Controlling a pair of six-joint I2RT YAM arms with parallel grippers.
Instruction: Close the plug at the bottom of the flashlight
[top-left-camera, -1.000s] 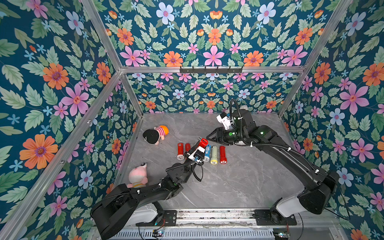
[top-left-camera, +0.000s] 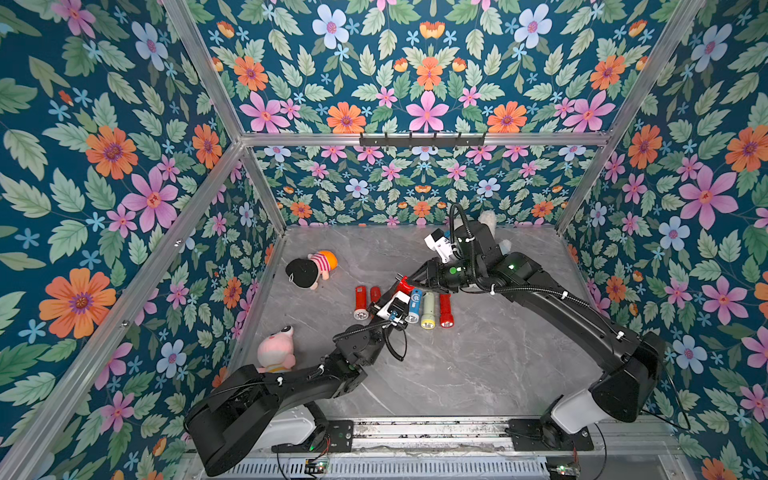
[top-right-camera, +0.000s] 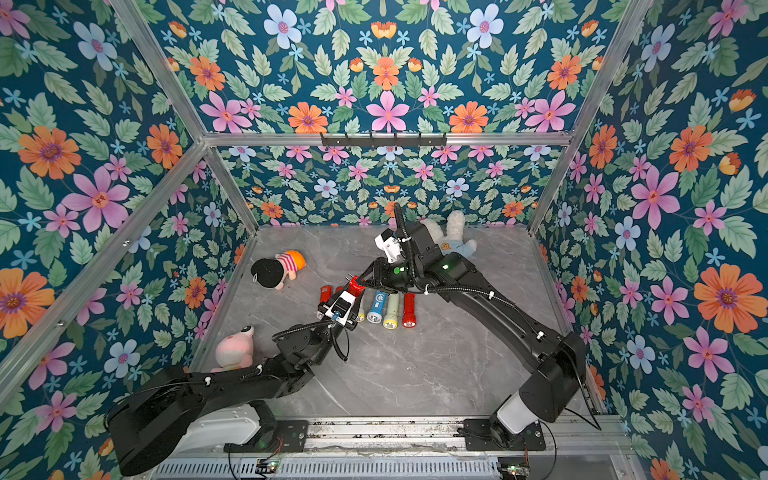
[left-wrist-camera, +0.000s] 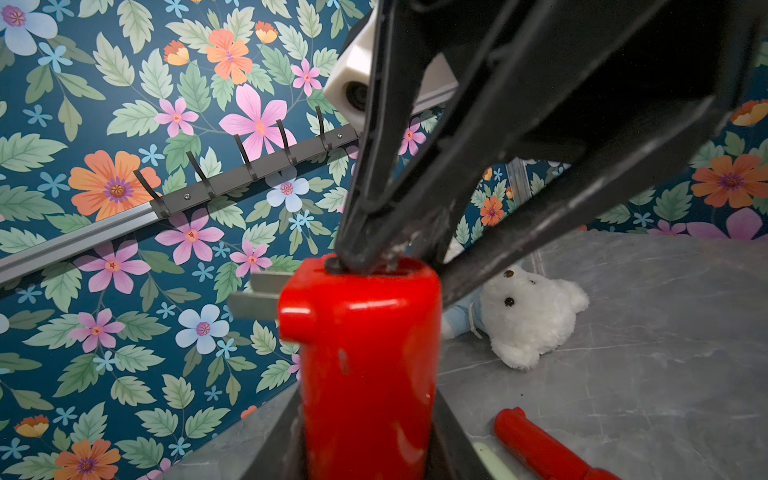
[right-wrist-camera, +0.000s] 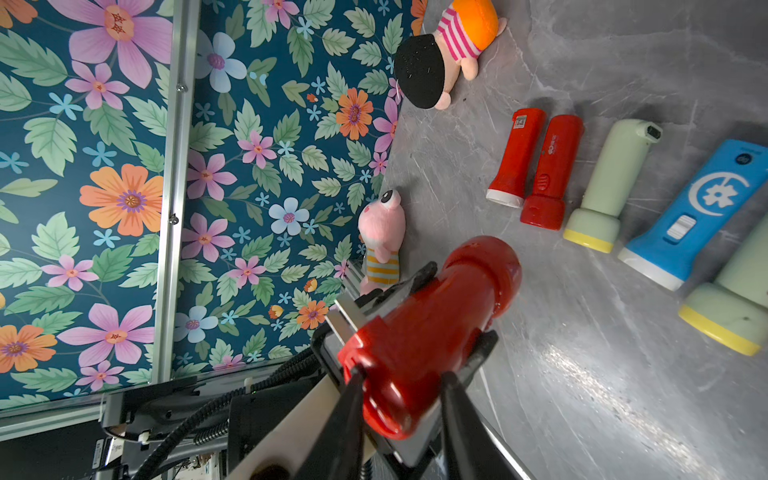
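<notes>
A red flashlight (top-left-camera: 405, 284) (left-wrist-camera: 360, 368) (right-wrist-camera: 436, 328) is held up off the table in my left gripper (top-right-camera: 349, 292), which is shut on it. A small raised part sticks out at the end facing my right gripper (top-left-camera: 424, 280). In the left wrist view that gripper's black fingertips touch this top end. In the right wrist view they are blurred over the end, so how far apart they stand is unclear.
A row of flashlights, red (right-wrist-camera: 552, 168), pale green (right-wrist-camera: 608, 180) and blue (right-wrist-camera: 688, 216), lies beneath. Plush toys lie at left (right-wrist-camera: 384, 232), back left (right-wrist-camera: 448, 56) and back (left-wrist-camera: 528, 312). The front of the table (top-left-camera: 464, 376) is clear.
My right gripper has moved left to the end of the held flashlight. The left arm has barely moved.
</notes>
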